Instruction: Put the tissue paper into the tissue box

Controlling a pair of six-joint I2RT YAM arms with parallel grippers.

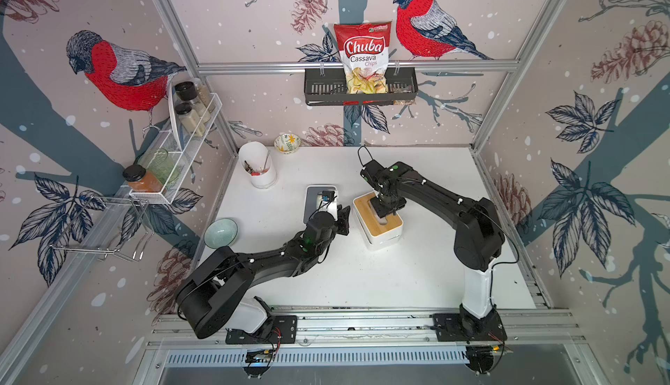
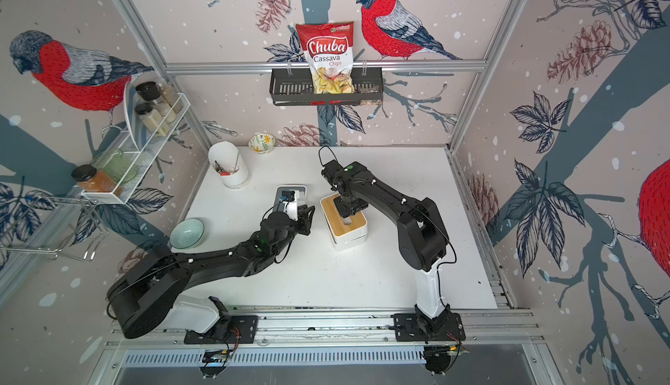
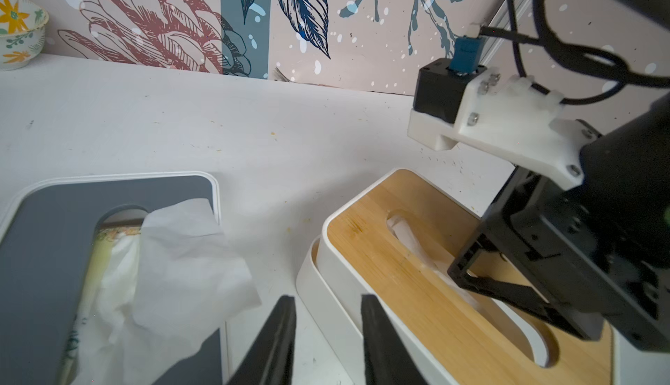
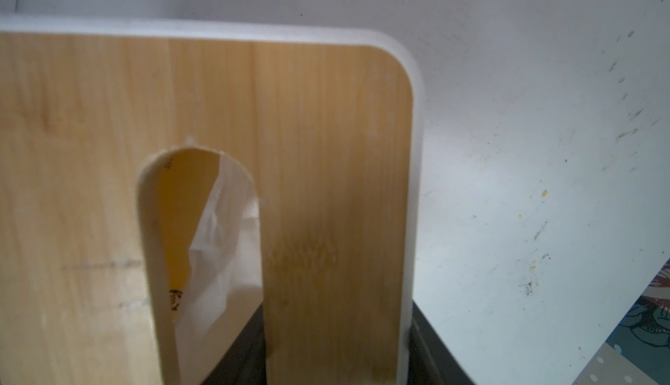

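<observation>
A white box (image 3: 308, 288) stands at the table's middle under a wooden lid (image 3: 370, 252) with a white rim, which sits offset from the box's wall. My right gripper is shut on the lid, its fingers straddling the strip between slot and outer edge. Through the slot, white tissue paper (image 4: 226, 252) shows beside a yellow wrapper. In the left wrist view, my left gripper is part open and empty, pointing at the gap between this box and a grey-lidded box (image 3: 42, 259). A white tissue (image 3: 185, 273) sticks out of that grey lid's slot.
A green bowl (image 1: 221, 233) is on the left, and a white utensil holder (image 1: 257, 165) and a patterned bowl (image 1: 287, 143) stand at the back left. Table at the front and far right is clear.
</observation>
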